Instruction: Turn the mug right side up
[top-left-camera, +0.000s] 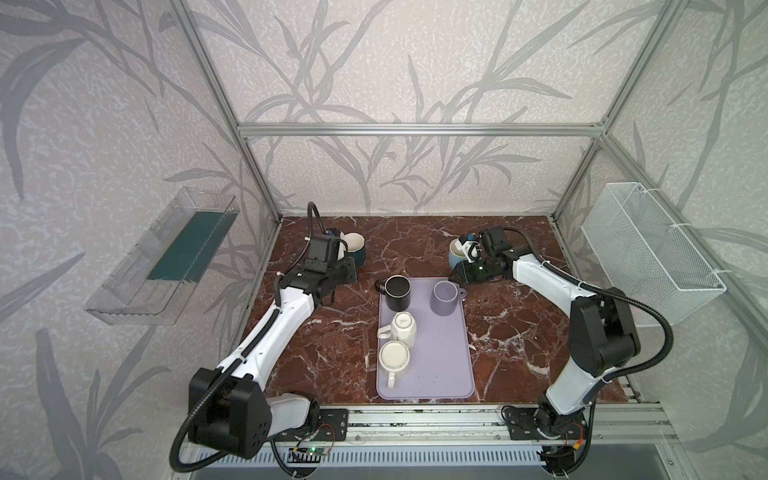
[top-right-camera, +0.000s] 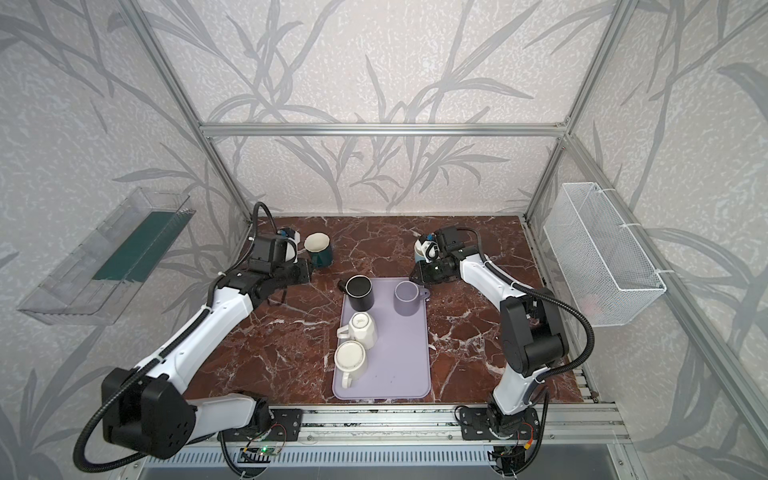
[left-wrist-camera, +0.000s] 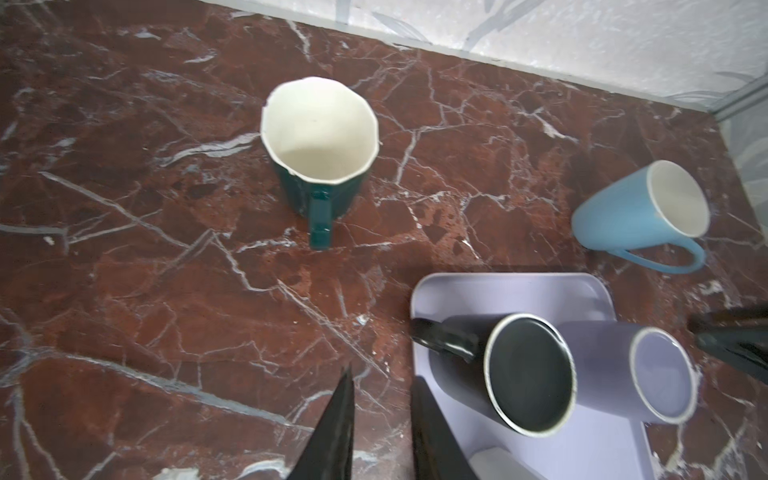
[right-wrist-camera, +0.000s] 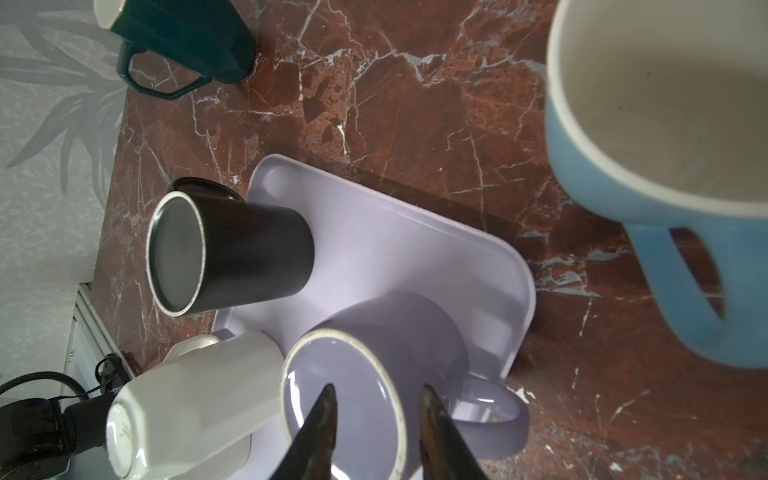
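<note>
The lilac tray holds several upside-down mugs: a black mug, a purple mug and two white ones, the white mug farther back and the white mug in front. Left of the black mug's handle, my left gripper hangs over the tabletop with a gap between its fingers and nothing in it. My right gripper is open near the back right corner of the tray; its fingertips overlap the purple mug's base in the right wrist view, and no contact is clear.
Behind the tray, a teal mug stands upright at left and a light blue mug stands upright at right, close to my right gripper. Wire baskets hang on both side walls, a basket and a white basket. Table left of the tray is clear.
</note>
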